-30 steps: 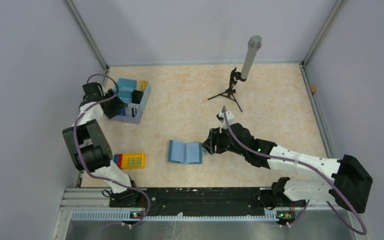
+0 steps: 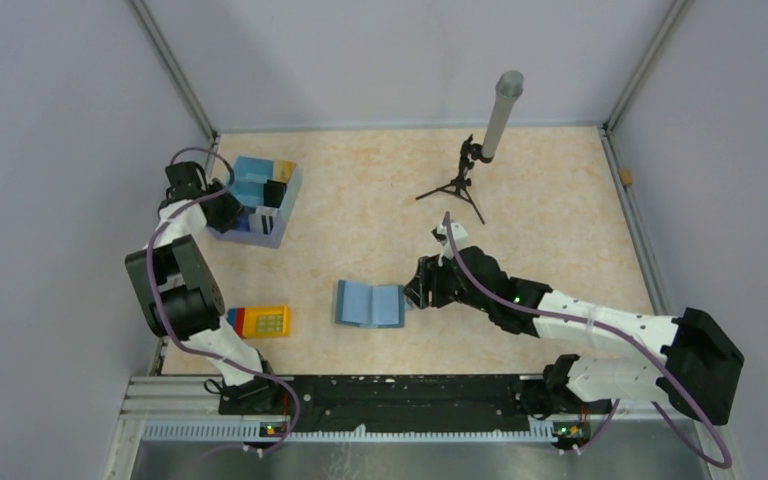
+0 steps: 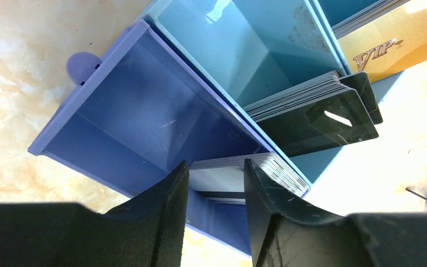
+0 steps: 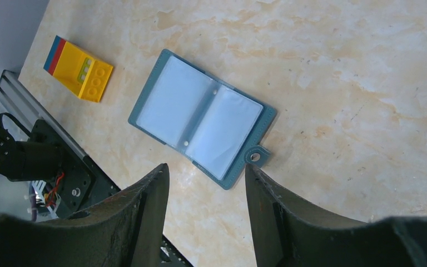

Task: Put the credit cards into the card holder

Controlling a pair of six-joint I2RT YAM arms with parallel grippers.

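In the left wrist view, white cards [image 3: 217, 178] stand stacked in the purple box [image 3: 117, 119]. The open fingers of my left gripper are over that stack, one to each side of its visible face in this view. Whether either finger touches a card cannot be told. The card holder [image 4: 197, 114], a blue-edged folder with two clear pockets, lies spread open on the table; no card shows in it. My right gripper is open near the holder's clasp edge, with a corner of the holder and table showing between its fingers.
Blue bins beside the purple one hold black cards [image 3: 317, 121] and gold VIP cards [image 3: 395, 44]. A yellow tray [image 2: 267, 321] lies left of the holder. Toward the back stands a small tripod [image 2: 460, 180]. Mid-table is clear.
My left gripper has shifted slightly leftward over the box. The right arm, the card holder and the boxes look unchanged.
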